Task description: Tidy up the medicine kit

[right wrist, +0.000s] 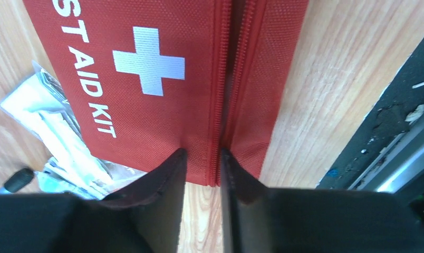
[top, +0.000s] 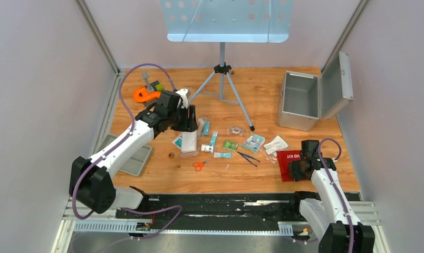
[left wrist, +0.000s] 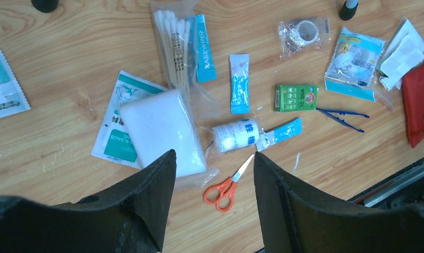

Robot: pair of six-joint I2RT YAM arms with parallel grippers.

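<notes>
The red first aid kit bag, with a white cross and a zipper along one edge, lies flat at the table's right front. My right gripper is over its zipper edge, fingers part open with a narrow gap; whether it touches the zipper I cannot tell. My left gripper hovers open and empty above the supplies. Below it lie a white gauze pack, cotton swabs, a bandage roll, orange scissors, a green wind oil box and blue tweezers.
An open grey metal box stands at the back right, and a tripod stand at the back middle. A grey tray is at the left. Bare table lies along the front middle.
</notes>
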